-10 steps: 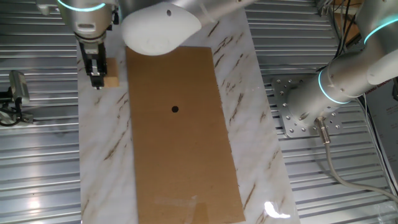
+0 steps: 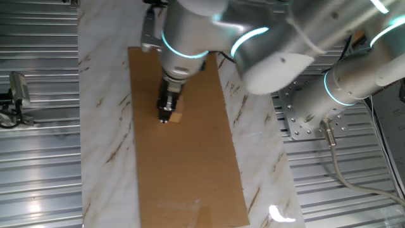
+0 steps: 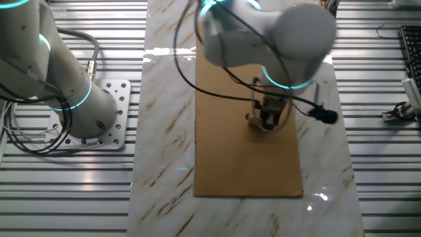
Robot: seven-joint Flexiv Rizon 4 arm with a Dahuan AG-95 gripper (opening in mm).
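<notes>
A small light-brown wooden block (image 2: 177, 117) is held at my gripper (image 2: 166, 118), which is shut on it. Both are over the upper part of the brown cardboard sheet (image 2: 183, 164). In the second exterior view, the gripper (image 3: 268, 124) is partly covered by the arm and a cable loop, and only a sliver of the block shows at its left. Whether the block touches the cardboard cannot be told. The black round spot seen earlier on the cardboard is hidden behind the block and gripper.
The cardboard lies on a white marbled tabletop (image 2: 106, 158), with its lower half clear. Slotted metal surfaces (image 2: 38, 171) flank the table. A small device (image 2: 19, 95) stands on the left one. Loose black cables (image 3: 191, 79) hang around the arm.
My gripper has moved right and slightly toward the bottom of the first exterior view, carrying the block from the marbled strip to over the cardboard. The black spot has become covered.
</notes>
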